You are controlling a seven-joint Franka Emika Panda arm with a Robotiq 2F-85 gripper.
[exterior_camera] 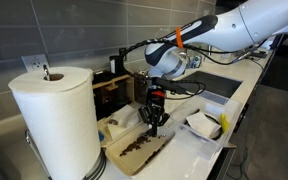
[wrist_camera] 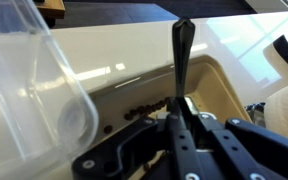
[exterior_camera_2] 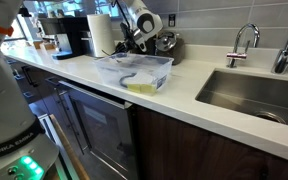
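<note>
My gripper is shut on a dark-handled tool (wrist_camera: 183, 55), whose handle stands up between the fingers in the wrist view. Below it, the tool's lower end is hidden by the gripper. A shallow tan tray (wrist_camera: 220, 88) lies underneath, with small dark pieces (wrist_camera: 136, 112) scattered along its floor. From exterior view 1, the gripper (exterior_camera: 155, 122) hangs low over the back part of this tray (exterior_camera: 123, 166), and a dark band of pieces (exterior_camera: 144, 144) runs across it. Whether the tool touches the tray cannot be made out.
A clear plastic box (exterior_camera: 206, 124) with a yellow item (exterior_camera: 216, 132) inside stands beside the tray. On the other side is a paper towel roll (exterior_camera: 59, 125). A wooden organizer (exterior_camera: 109, 97) stands behind against the wall. Bare white counter (exterior_camera: 184, 160) lies between tray and box.
</note>
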